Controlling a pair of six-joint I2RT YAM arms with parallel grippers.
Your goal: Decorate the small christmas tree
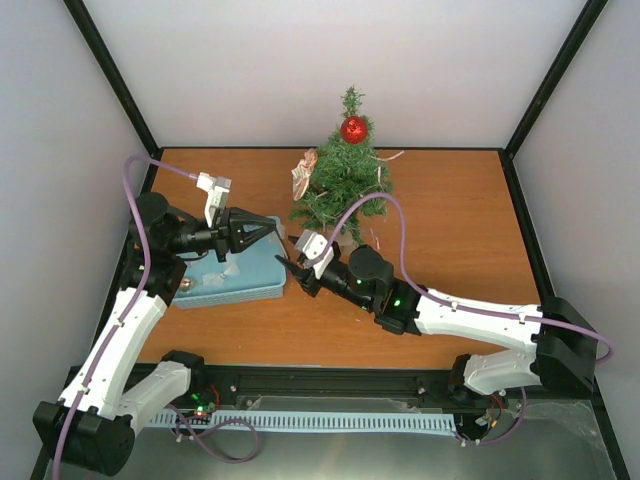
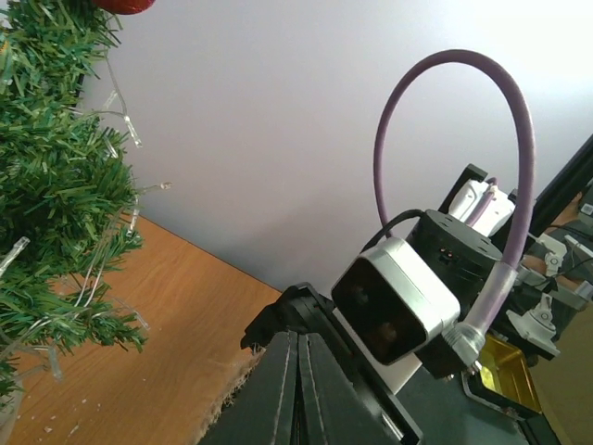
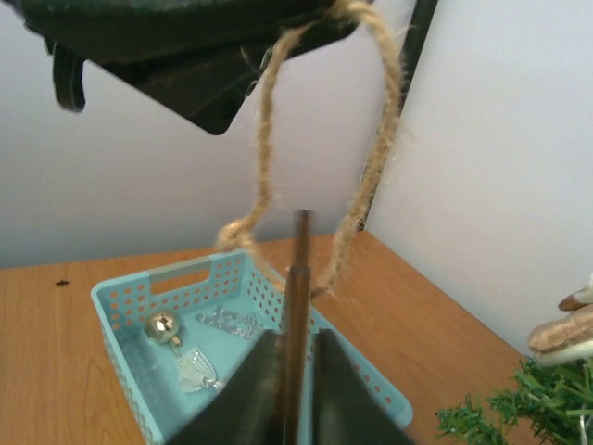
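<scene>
In the right wrist view a twine loop hangs from my left gripper, whose dark fingers cross the top. Below the loop hangs a thin brown ornament, seen edge-on; its face is hidden. My left gripper is shut on the loop. The right gripper reaches in from below with fingers part open, and the ornament lies between its blurred fingers; contact cannot be told. Behind them stands the small Christmas tree, with a red ball near its top and a pale ornament on its left.
A light blue basket on the left of the table holds a gold ball and silvery ornaments. It lies partly beneath my left gripper. The table's right half is clear.
</scene>
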